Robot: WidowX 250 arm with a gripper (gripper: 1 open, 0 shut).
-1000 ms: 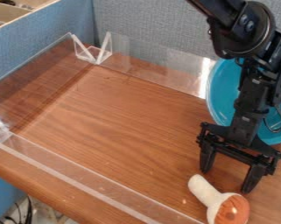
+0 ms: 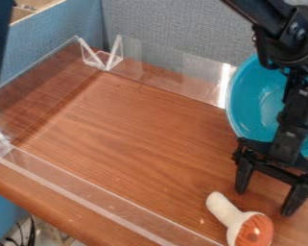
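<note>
The black gripper (image 2: pixel 267 197) is low over the right side of the wooden surface, fingers pointing down and spread open, with nothing visible between them. Just below and left of it lies a white toy mushroom (image 2: pixel 244 223) on its side, with an orange cap toward the lower right. A turquoise bowl or basin (image 2: pixel 248 96) stands at the back right, partly hidden behind the arm.
Clear plastic barriers with white corner brackets (image 2: pixel 103 56) line the back and left of the wooden surface (image 2: pixel 130 135). A grey padded wall is behind, a blue wall at left. The middle is free.
The gripper has shifted slightly to the right over the last second. The mushroom and bowl have stayed in place.
</note>
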